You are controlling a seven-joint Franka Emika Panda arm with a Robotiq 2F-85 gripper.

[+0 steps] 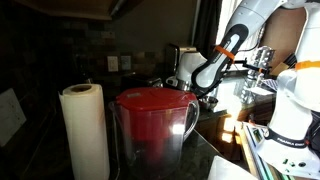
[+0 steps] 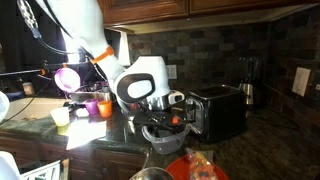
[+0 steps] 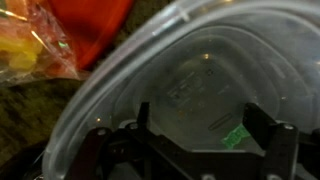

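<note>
A clear plastic container (image 3: 190, 75) fills most of the wrist view, its rounded rim curving across the upper left. Inside it, near the right finger, lies a small green item (image 3: 236, 137). My gripper is over the container, its fingers spread apart and nothing between them. In exterior view 2 the same container (image 2: 165, 139) stands on the counter beneath the arm, with the gripper's tips hard to make out. The pitcher blocks part of that area in exterior view 1.
Beside the container is a red plate (image 2: 178, 168) bearing a clear bag (image 2: 202, 165) of colourful contents. A toaster (image 2: 217, 110) sits close behind. A red-lidded pitcher (image 1: 155, 130) and a paper towel roll (image 1: 85, 130) occupy the foreground in exterior view 1. Cups (image 2: 98, 131) stand at left.
</note>
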